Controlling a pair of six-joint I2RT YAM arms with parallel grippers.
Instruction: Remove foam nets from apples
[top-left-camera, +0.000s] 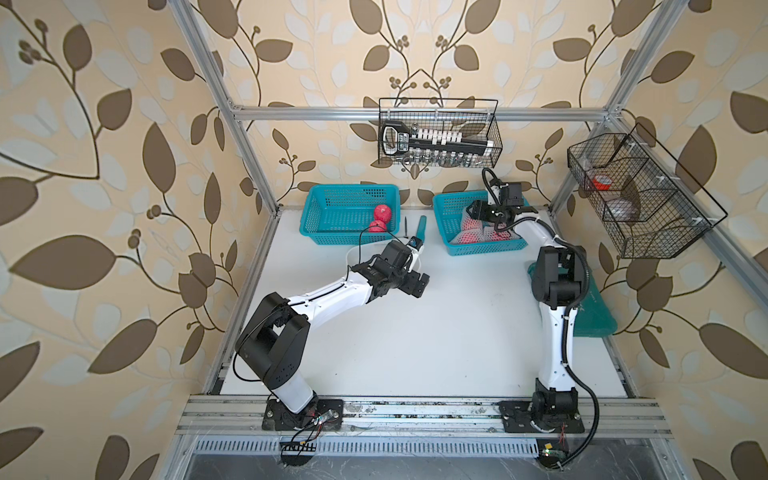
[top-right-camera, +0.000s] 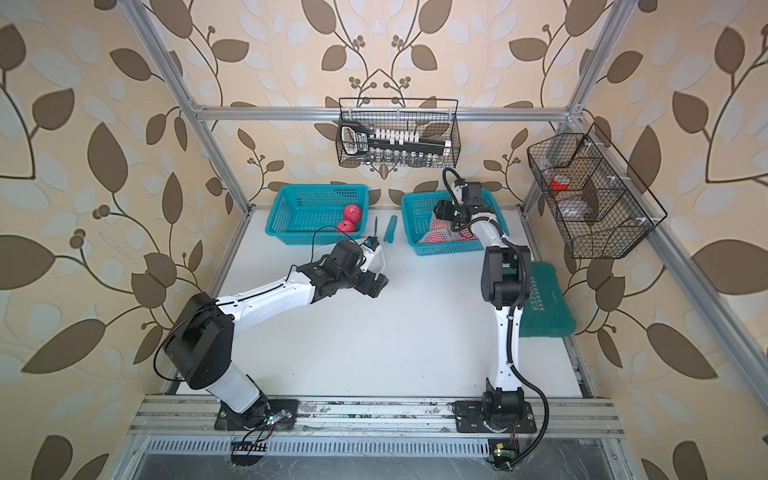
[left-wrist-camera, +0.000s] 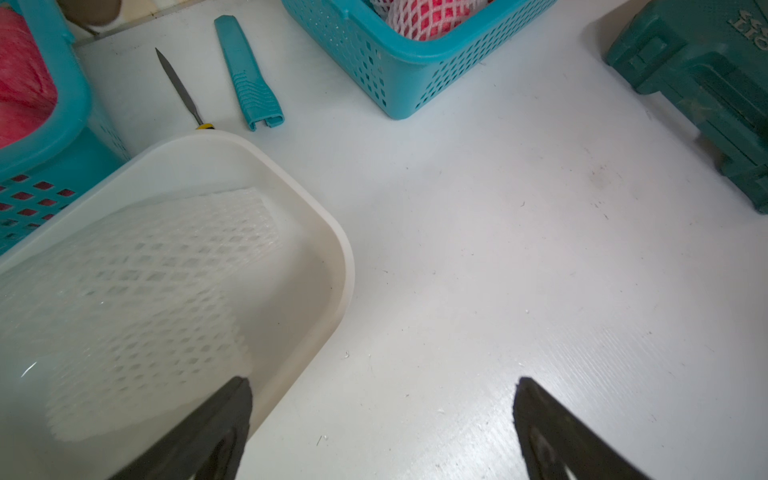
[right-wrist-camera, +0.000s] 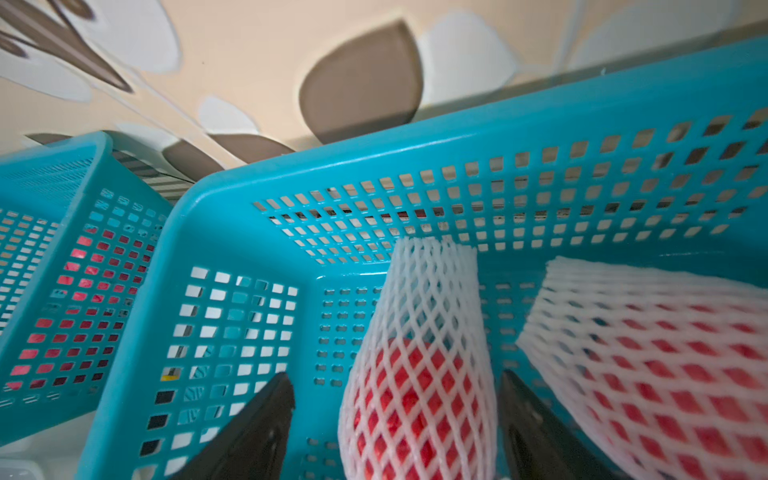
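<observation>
In the right wrist view a red apple in a white foam net (right-wrist-camera: 420, 384) stands between the fingers of my right gripper, with gaps showing at both sides. Its net tail points to the back wall of the right teal basket (right-wrist-camera: 216, 296). A second netted apple (right-wrist-camera: 672, 376) lies to its right. My left gripper is open and empty, above the table just right of a white tray (left-wrist-camera: 340, 264) with empty foam nets (left-wrist-camera: 152, 320) in it. Bare red apples (top-left-camera: 382, 213) sit in the left teal basket (top-left-camera: 320, 232).
A teal peeler-like tool (left-wrist-camera: 244, 76) and a thin pointed blade (left-wrist-camera: 180, 84) lie between the baskets. A green case (top-right-camera: 544, 308) stands at the right. The middle front of the table (top-left-camera: 456, 336) is clear. Wire racks (top-left-camera: 440, 132) hang at the back.
</observation>
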